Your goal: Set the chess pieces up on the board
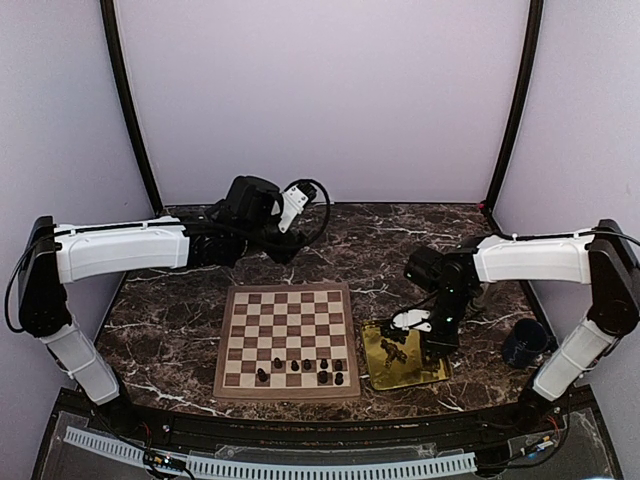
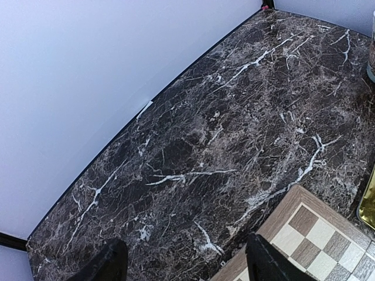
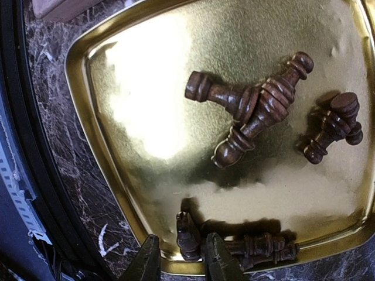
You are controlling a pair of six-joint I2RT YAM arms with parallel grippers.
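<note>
The chessboard (image 1: 288, 325) carries several dark pieces along its front rows, such as one piece (image 1: 263, 375) near the front left; its back rows are bare. Right of it, the gold tray (image 1: 395, 379) holds more dark pieces. My right gripper is low at the tray's edge, its fingers (image 3: 146, 259) partly apart. A dark piece (image 3: 187, 231) shows in that gap, beside another lying piece (image 3: 263, 246); whether it is gripped cannot be told. Two crossed pieces (image 3: 258, 114) lie mid-tray. Back left of the board, my left gripper hangs open and empty.
A dark blue cup (image 1: 525, 343) stands right of the tray. More small pieces (image 3: 334, 126) lie on the tray's other side. The marble table (image 1: 375, 235) is clear behind the board and to its left.
</note>
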